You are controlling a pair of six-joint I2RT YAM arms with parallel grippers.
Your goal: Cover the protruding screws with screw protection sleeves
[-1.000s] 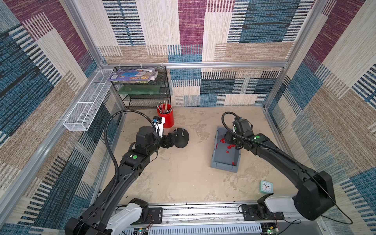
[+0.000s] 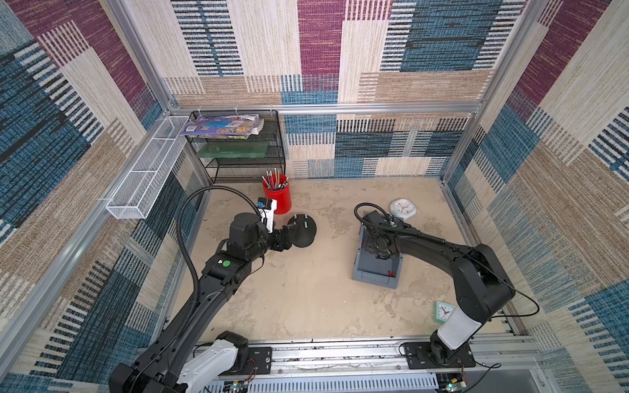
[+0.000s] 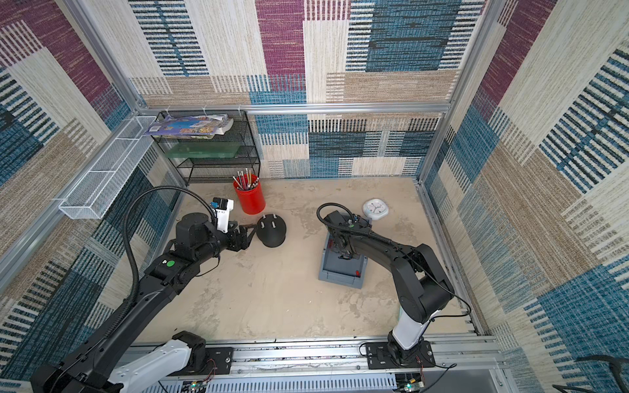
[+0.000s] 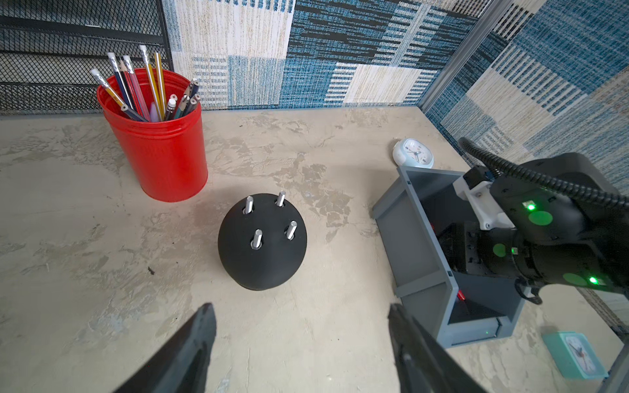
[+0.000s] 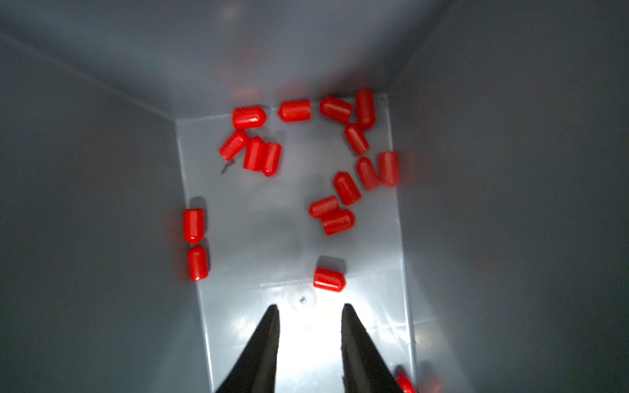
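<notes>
Several bare metal screws stick up from a black round base on the table. My left gripper stands open in front of this base, nothing between its fingers. Inside the grey box, several red sleeves lie scattered on the floor, some along the walls. My right gripper points down into the box, its fingers apart and empty. Closest to its fingertips is a single red sleeve, lying on its side just beyond them. Another sleeve lies at the lower edge of the right wrist view, just right of the fingers.
A red cup of pencils stands behind the black base, beside a wire shelf. A white clock is behind the box, a teal clock to its front right. Table is free between base and box.
The right arm has swung left and its gripper has gone down into the box, covering most sleeves from above. The left arm has barely moved.
</notes>
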